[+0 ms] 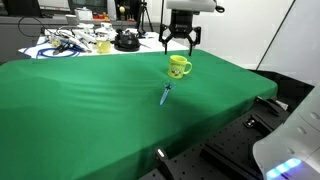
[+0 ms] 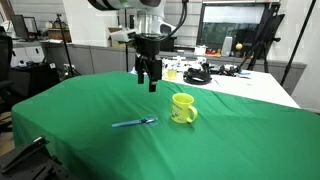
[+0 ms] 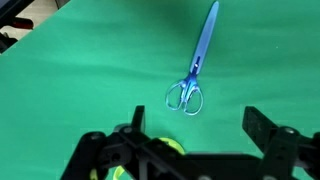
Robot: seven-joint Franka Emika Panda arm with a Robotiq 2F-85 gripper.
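Observation:
Blue scissors (image 3: 193, 75) lie flat on the green table, with their handle loops toward my gripper in the wrist view. A yellow mug (image 1: 179, 67) stands upright on the table; in exterior view 2 the mug (image 2: 183, 108) is to the right of the scissors (image 2: 134, 122). Only part of the mug's rim (image 3: 172, 146) shows in the wrist view, largely hidden by my gripper. My gripper hangs above the table, its fingers wide apart and nothing between them. In exterior view 1 the gripper (image 1: 180, 51) is just above and behind the mug.
The green tabletop (image 1: 80, 110) is wide and clear to the left. Behind it are cables (image 1: 62, 42), another yellow cup (image 1: 103, 46) and a black device (image 1: 127, 40). A white robot base (image 1: 290, 145) with black parts stands at the near right.

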